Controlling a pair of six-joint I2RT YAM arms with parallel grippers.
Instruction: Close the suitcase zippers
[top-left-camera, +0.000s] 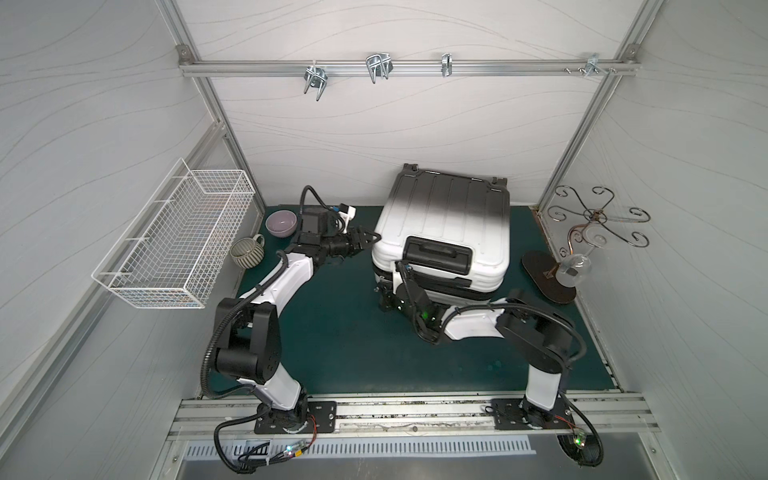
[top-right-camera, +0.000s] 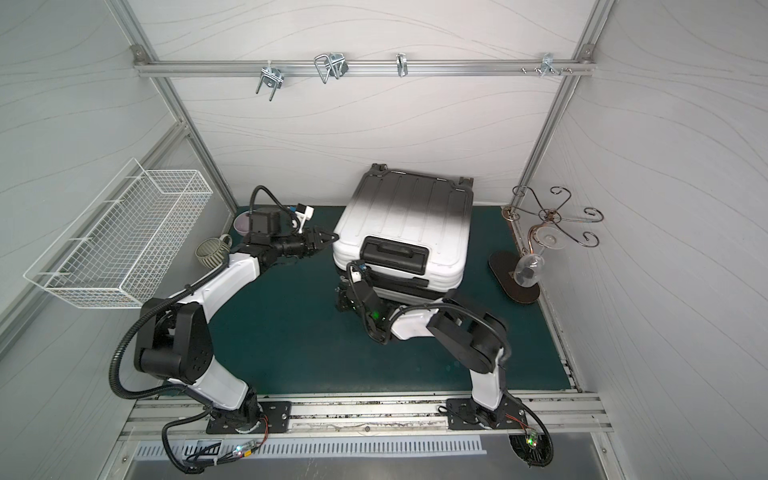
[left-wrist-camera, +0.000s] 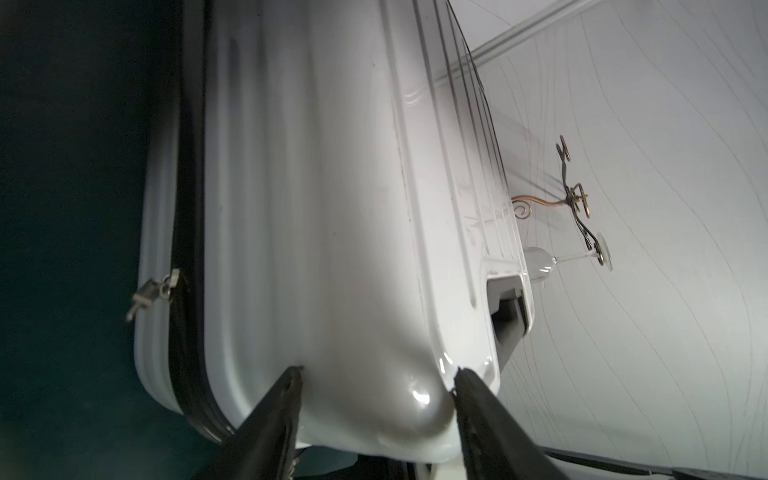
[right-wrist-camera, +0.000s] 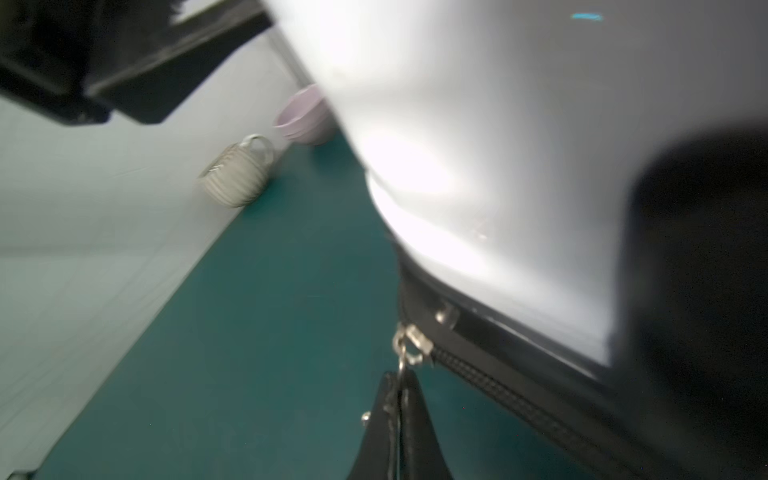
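Note:
The white suitcase with a dark-shaded top lies flat, its handle side facing the front. At its front left corner my right gripper is low at the dark zipper band. In the right wrist view, my right gripper is shut on a metal zipper pull, whose thin end runs between the fingertips. Beside the suitcase's left side, my left gripper is part open with nothing held; its fingers stand apart before the white shell. Another zipper pull hangs from the left side's zipper band.
At the left back stand a purple bowl and a striped mug, under a white wire basket. A dark stand with a glass is at the right. The front table is largely free.

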